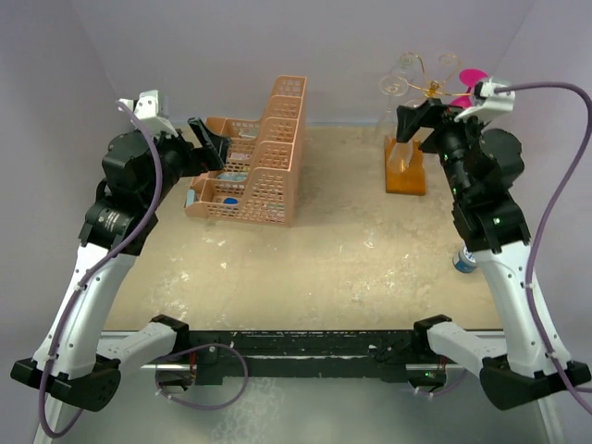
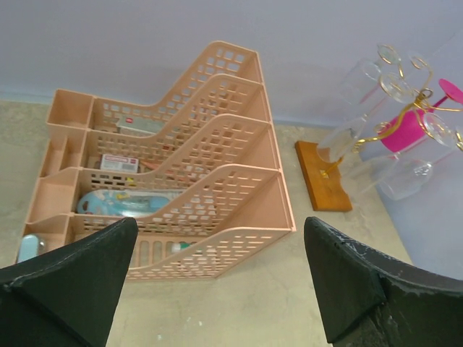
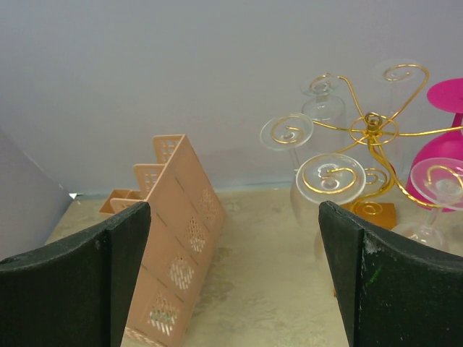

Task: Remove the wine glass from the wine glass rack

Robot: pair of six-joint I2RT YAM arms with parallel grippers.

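The wine glass rack, a gold wire stand on a wooden base (image 1: 404,182), stands at the back right with several clear glasses and a pink one (image 1: 472,76) hanging upside down. My right gripper (image 1: 416,120) is open just in front of and above it; in the right wrist view a clear glass (image 3: 333,181) hangs between and beyond its fingers. My left gripper (image 1: 208,139) is open over the pink organizer (image 1: 277,185), away from the rack.
A small blue jar (image 1: 467,261) sits at the right of the table. The middle and front of the table are clear. Walls border the back and sides.
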